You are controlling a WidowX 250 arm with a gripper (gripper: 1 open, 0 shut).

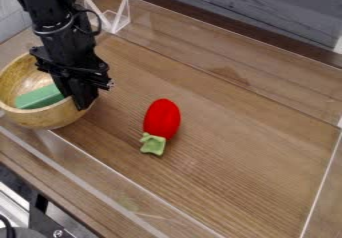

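My black gripper (70, 72) hangs over the wooden bowl (51, 112) at the left; how its fingers stand is hard to make out. In the bowl lies a green object (35, 96), partly hidden behind the gripper. A red object with a pale green top (162, 120), like a toy strawberry, lies on the table right of the bowl.
The wooden table (247, 122) is clear across the right. A clear plastic piece with whitish edges (115, 12) stands behind the arm at the top left.
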